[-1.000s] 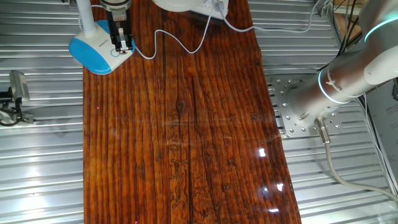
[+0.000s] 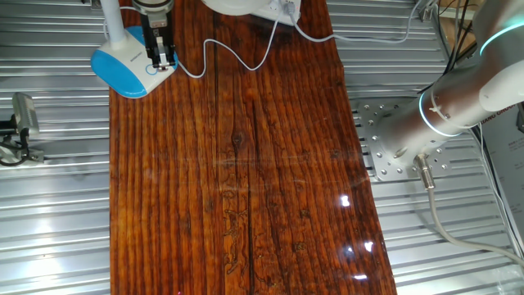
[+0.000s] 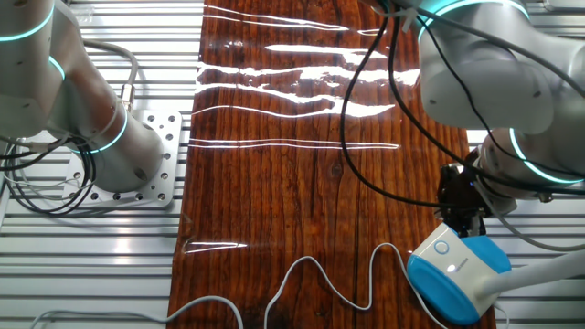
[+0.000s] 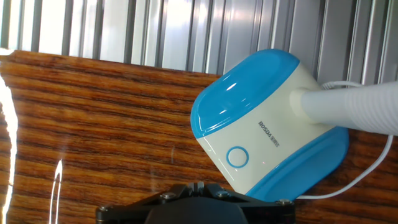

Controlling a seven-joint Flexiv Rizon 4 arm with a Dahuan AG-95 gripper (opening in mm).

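A lamp-like device with a white and blue base (image 4: 249,124) stands at the table's edge, its pale stem (image 4: 348,107) running off to the right in the wrist view. A round button ringed in blue (image 4: 237,157) sits near one end of the base. My gripper appears shut, its fingertips together at the bottom of the wrist view, with nothing visible between them. From exterior view 1, the gripper (image 2: 164,65) overlaps the button end of the base (image 2: 123,74); whether it touches cannot be told. In exterior view 2 the dark gripper (image 3: 473,224) is beside the base (image 3: 457,265).
A white cable (image 2: 233,53) crosses the wooden table (image 2: 246,164) from the base toward a power strip (image 2: 274,10). A white round object (image 2: 233,5) is partly cut off at the top. Most of the tabletop is clear. The arm's base plate (image 2: 372,143) lies beyond one edge.
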